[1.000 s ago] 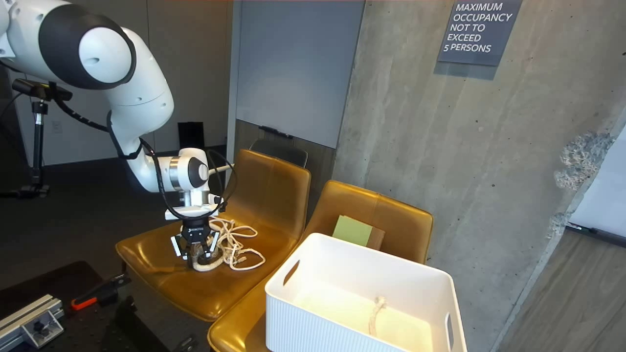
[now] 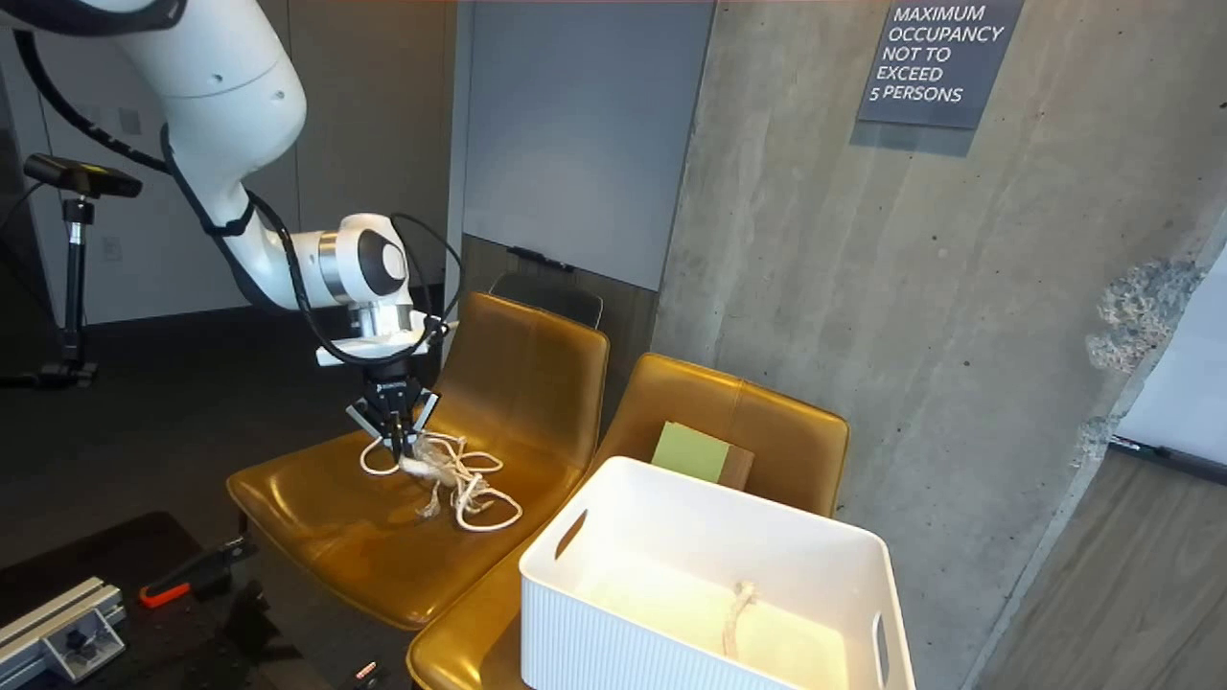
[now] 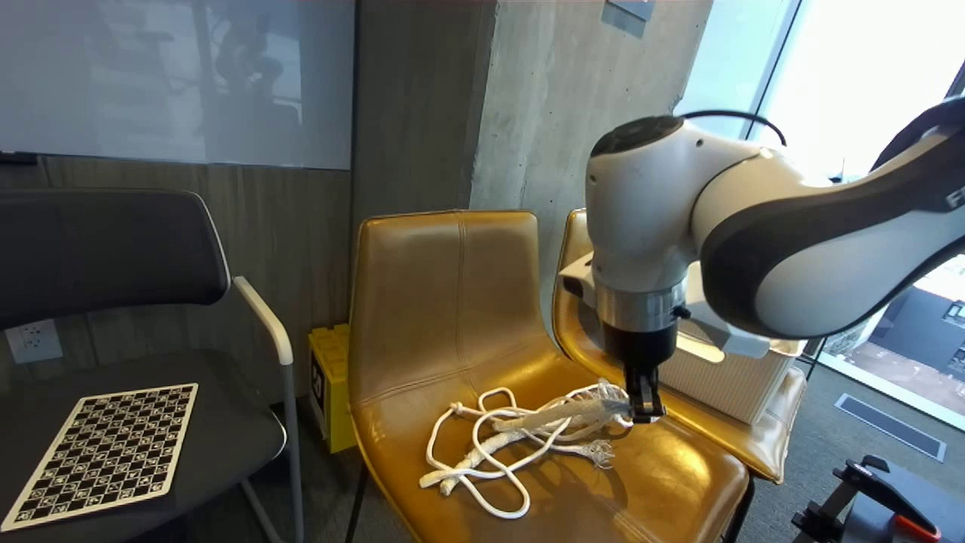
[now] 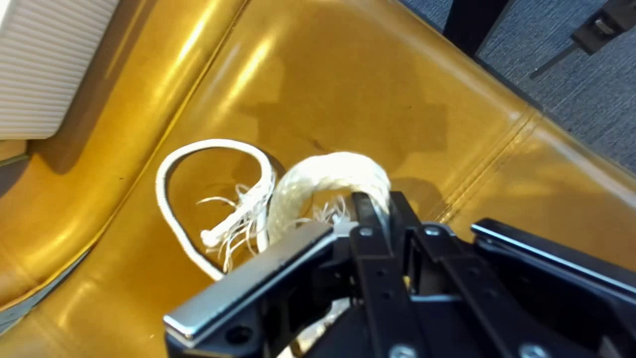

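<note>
A thick off-white rope [image 4: 334,170] bends up into the fingers of my gripper, which is shut on it. In exterior view 2 the gripper [image 3: 644,418] pinches the frayed right part of the rope bundle [image 3: 579,416] just above the tan chair seat. Thinner white cord [image 3: 516,511] lies in loops on that seat [image 3: 678,470], tangled with the thick pieces. Exterior view 1 shows the gripper [image 2: 402,453] over the left chair, rope loops [image 2: 489,523] lying to its right. How the thick and thin pieces join cannot be made out.
On the neighbouring chair stands a white ribbed bin [image 2: 644,632] with a short rope piece [image 2: 736,615] inside. A green block [image 2: 690,452] lies behind it. A dark chair with a patterned board [image 3: 108,452] stands to the left in exterior view 2.
My gripper has risen from low on the seat and narrowed around the rope, lifting part of it. The other loops stay on the seat.
</note>
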